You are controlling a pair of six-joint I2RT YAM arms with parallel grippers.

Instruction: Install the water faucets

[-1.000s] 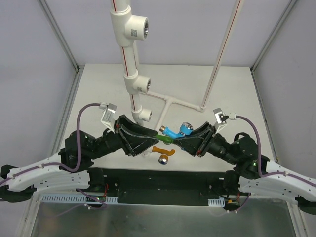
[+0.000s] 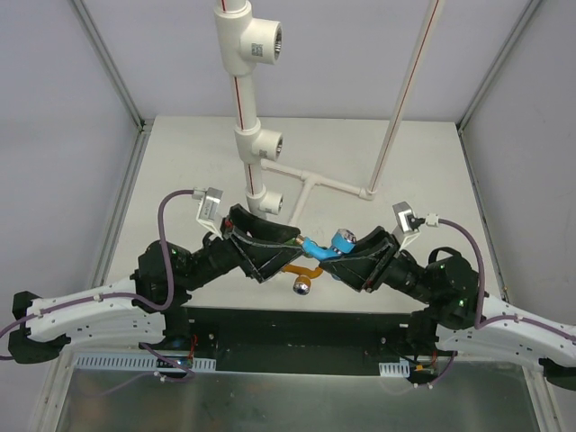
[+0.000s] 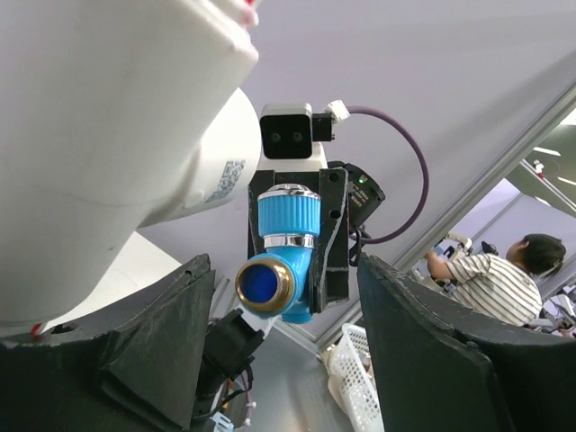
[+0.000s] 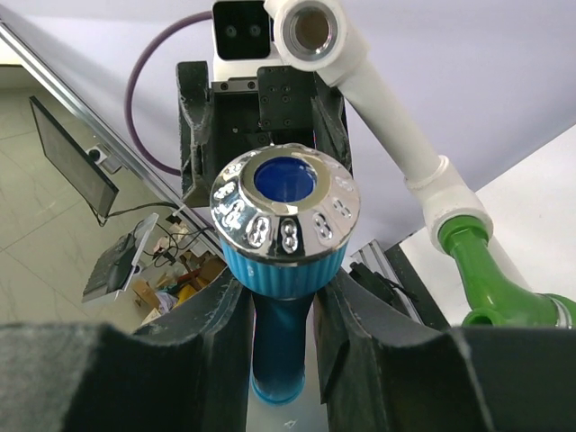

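The blue faucet, with a chrome collar, stands between the fingers of my right gripper, which appears shut on it. Its brass-rimmed end points toward my left gripper. That gripper is open, with its fingers spread wide and nothing between them. Close to it stands a large white pipe. A green faucet sits in a white tee in the right wrist view. The orange faucet shows below both grippers; its pipe joint is hidden.
The white pipe carries side tees; the upper tee and middle tee have empty openings. White pipework lies on the pale board behind. In the left wrist view, a person sits outside the cell.
The left gripper has moved right and slightly up in the top view. The blue faucet shifted slightly and now covers where green showed. The white pipe has moved slightly right.
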